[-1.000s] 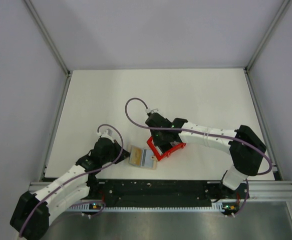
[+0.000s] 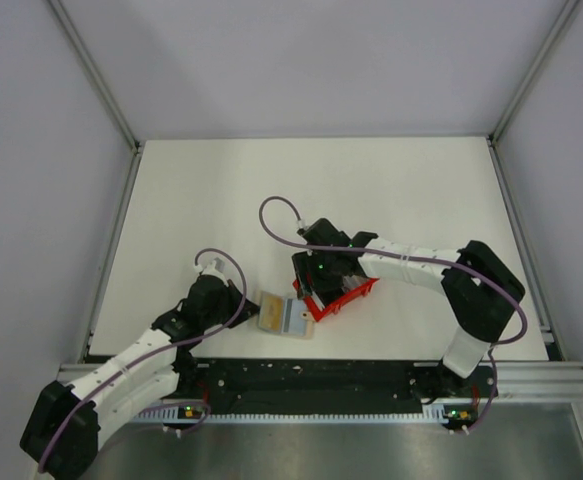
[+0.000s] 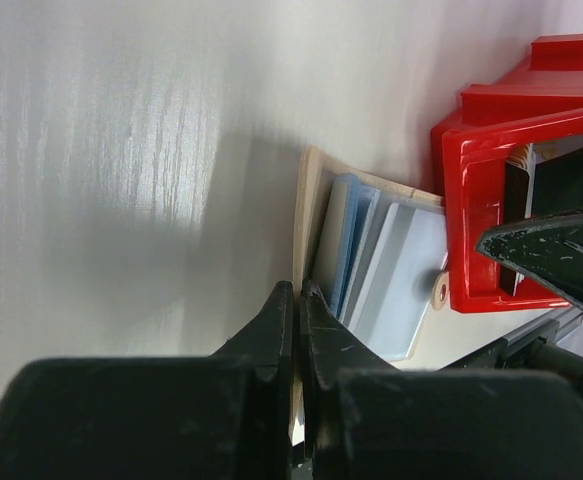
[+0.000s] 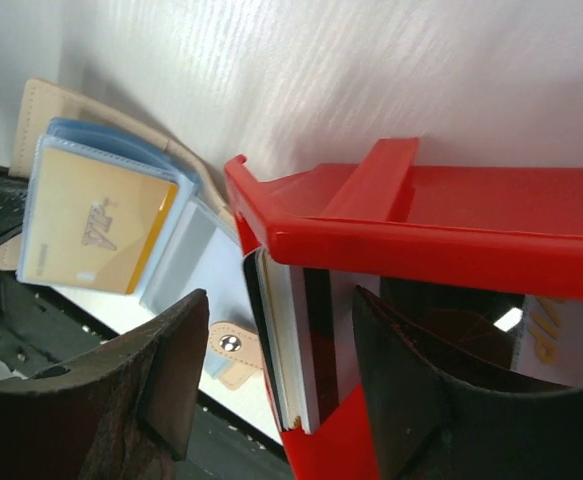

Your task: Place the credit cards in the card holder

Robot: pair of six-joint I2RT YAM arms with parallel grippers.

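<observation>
The tan card holder [image 2: 264,325] lies open at the front middle, with a yellow-faced card [image 4: 96,225] and blue pockets [image 3: 349,240] showing. At its left edge my left gripper is shut, the thin tan edge [image 3: 304,210] running down between the fingertips. Several cards [image 4: 293,345] stand on edge at the near end of the red box [image 4: 451,215]. Over them my right gripper is open, one finger on either side of the cards; whether the fingers touch them I cannot tell.
The red box's front corner [image 3: 458,235] stands close beside the card holder. Another card [image 4: 556,345] lies farther along inside the box. Most of the white table [image 2: 211,190] is bare behind both arms. A dark strip [image 2: 316,388] runs along the front edge.
My right gripper has shifted slightly to the right over the red box. The left arm and the card holder look unmoved.
</observation>
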